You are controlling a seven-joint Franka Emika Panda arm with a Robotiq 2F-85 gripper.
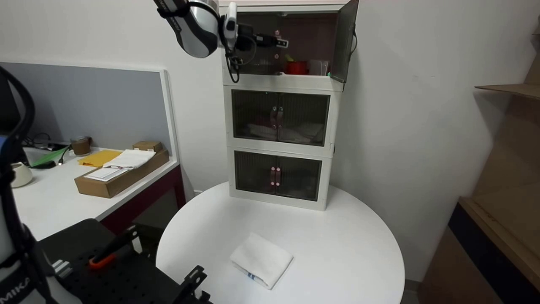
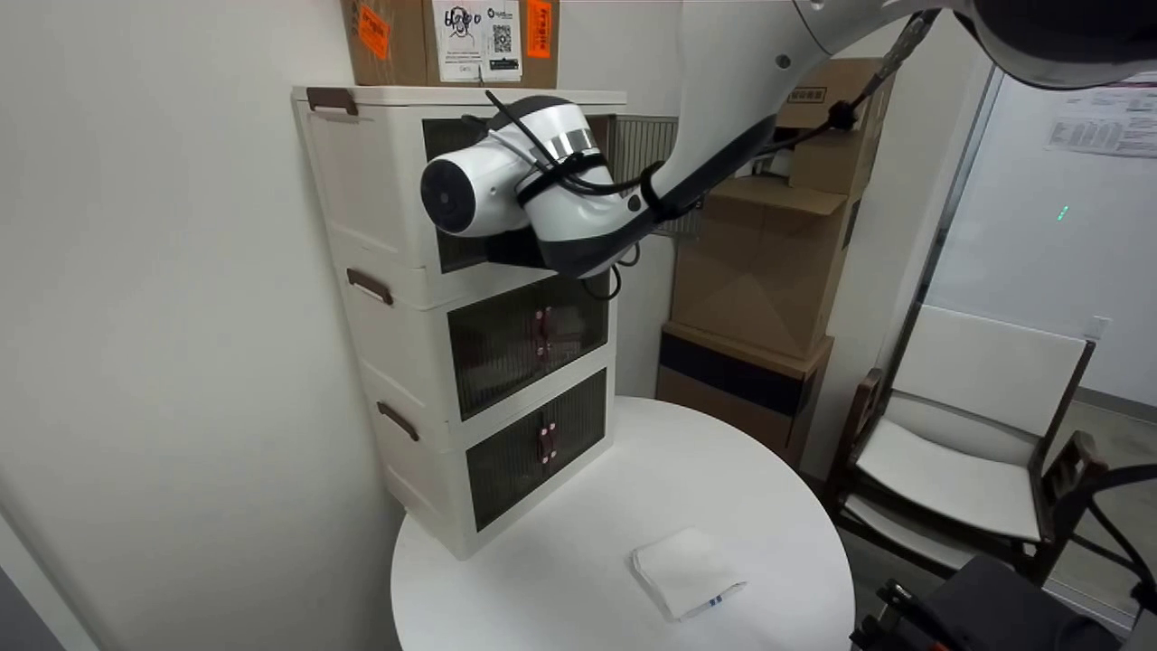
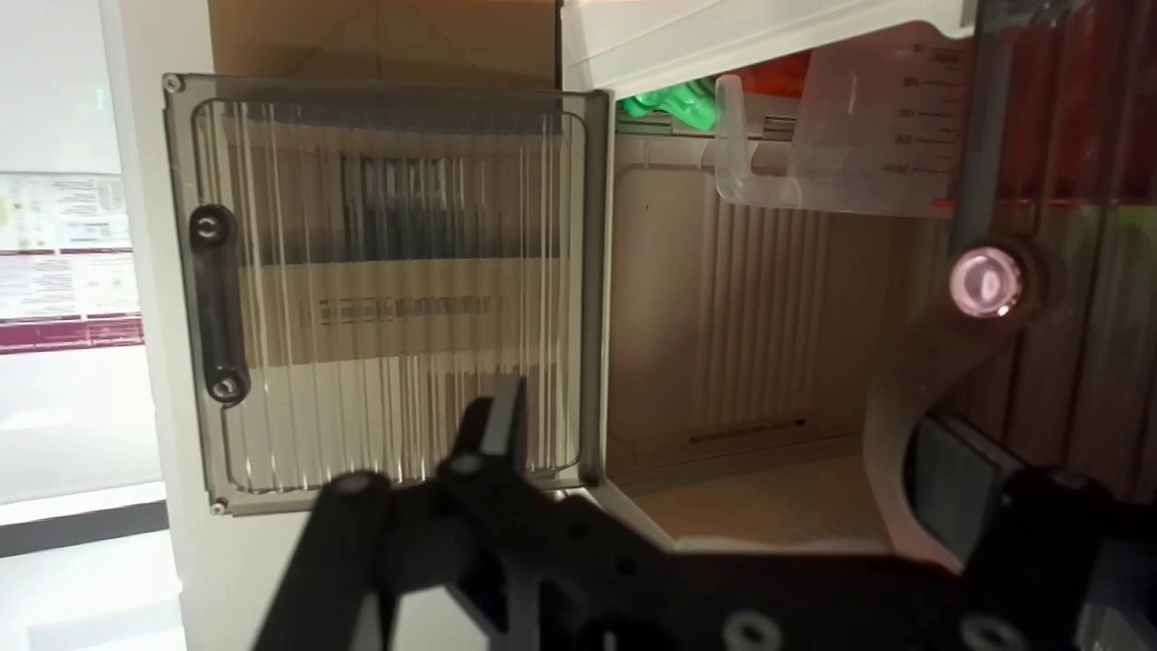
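Observation:
In exterior view 1, my gripper [image 1: 282, 43] is at the top compartment of the white cabinet [image 1: 283, 84], in front of its closed left door [image 1: 256, 58]. The right door [image 1: 345, 43] stands swung open. The wrist view, upside down, shows my gripper open, its fingers [image 3: 501, 423] wide apart. One finger is close beside the left door's handle [image 3: 895, 418]; contact cannot be told. Inside are a red container [image 1: 297, 67] and a clear measuring cup [image 3: 879, 119]. In exterior view 2 the arm hides the gripper.
A folded white cloth [image 1: 261, 260] lies on the round white table [image 1: 349, 243]; the tabletop around it is bare. Two lower compartments [image 1: 279, 117] have closed doors. A cardboard box [image 2: 390, 43] sits on top of the cabinet. A green item [image 3: 683, 103] lies near the compartment's lip.

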